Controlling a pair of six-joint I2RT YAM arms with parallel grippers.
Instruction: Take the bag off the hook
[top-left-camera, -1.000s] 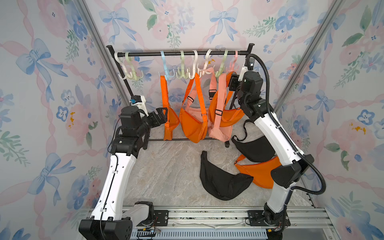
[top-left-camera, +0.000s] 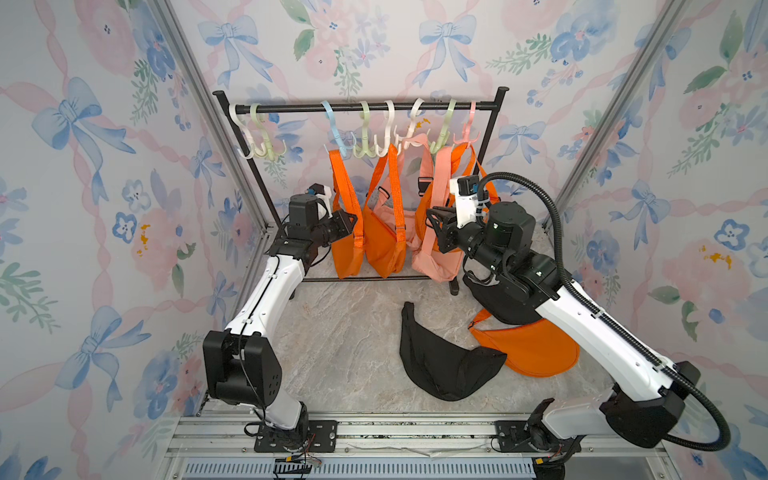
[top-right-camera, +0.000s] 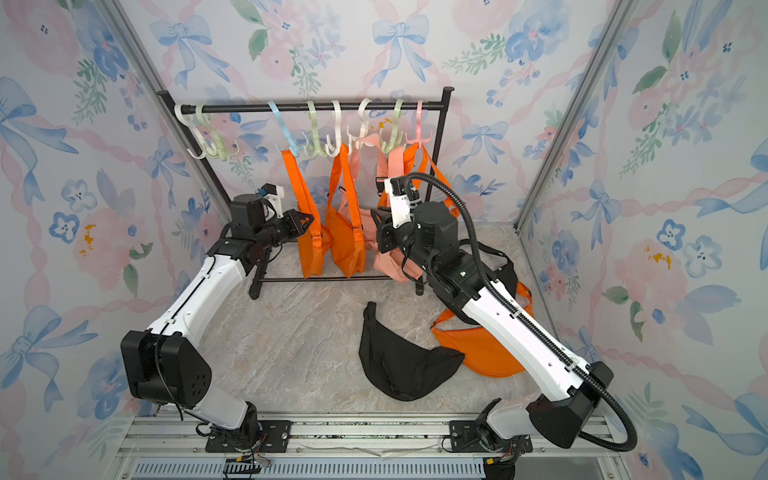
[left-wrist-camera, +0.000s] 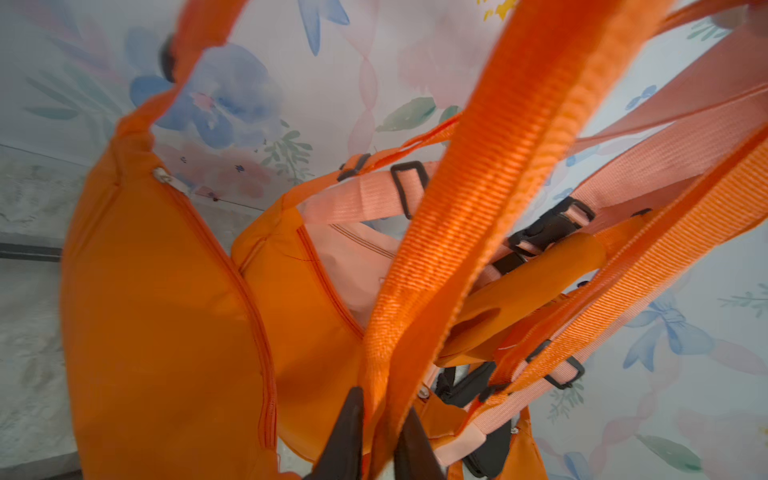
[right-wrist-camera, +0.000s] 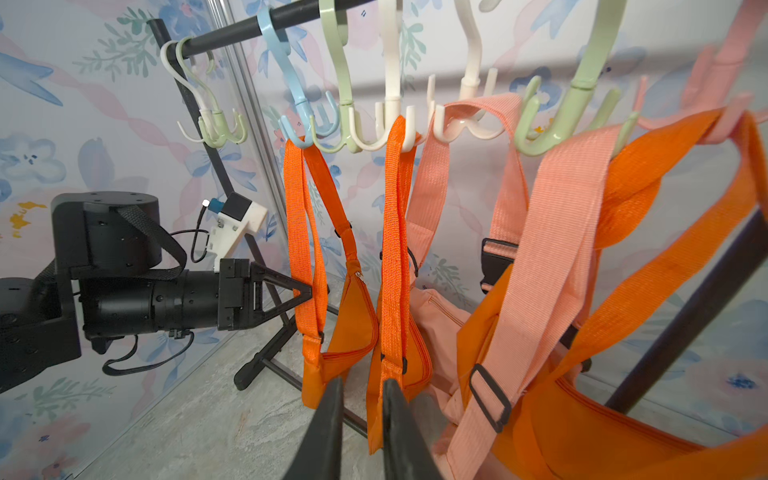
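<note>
Orange and pink bags hang by their straps from hooks on a black rail. The leftmost orange bag (top-left-camera: 346, 254) hangs from the blue hook (right-wrist-camera: 297, 120). My left gripper is shut on that bag's orange strap (left-wrist-camera: 480, 176), which fills the middle of the left wrist view. My right gripper is in front of the middle and right bags, near the pink strap (right-wrist-camera: 560, 232); whether anything is between its fingertips cannot be made out.
Black bags (top-left-camera: 448, 368) and an orange bag (top-left-camera: 536, 344) lie on the floor at the front right. The left part of the floor (top-left-camera: 336, 344) is clear. Empty hooks (top-left-camera: 268, 144) hang at the rail's left end.
My left gripper has moved back, down and right onto the leftmost bag's strap. My right gripper moved left in front of the middle bags.
</note>
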